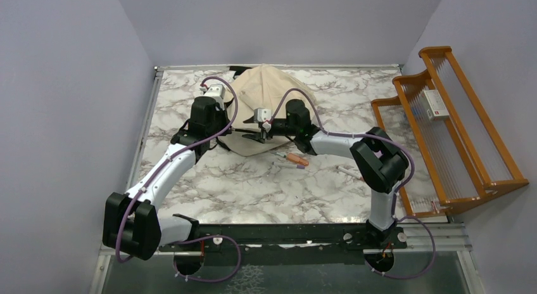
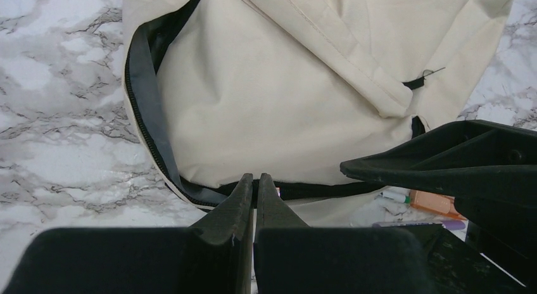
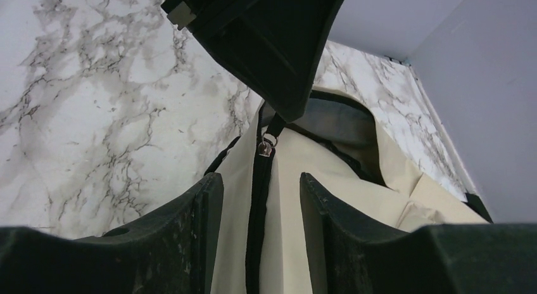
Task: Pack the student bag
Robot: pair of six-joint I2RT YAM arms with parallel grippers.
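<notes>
The cream bag [image 2: 253, 104] lies on the marble table, with its zipper open at the left in the left wrist view. A black zipper [image 3: 258, 224] runs along its front seam, a metal slider with a pull ring [image 3: 265, 147] at one end. At that end my left gripper [image 1: 230, 130] is shut; a thin black pull tab [image 3: 277, 125] runs from the ring into its tip. My right gripper stands open, one finger [image 3: 212, 205] on each side of the zipper in its wrist view, nothing gripped. Whether the fingers touch the cloth cannot be told.
In front of the bag lie an orange-handled tool [image 1: 297, 159] and a purple-ended marker [image 1: 290, 165]. Another pen [image 1: 348, 173] is farther right. A wooden rack [image 1: 415, 116] with a white box [image 1: 435, 104] stands at the right edge. The front table area is otherwise clear.
</notes>
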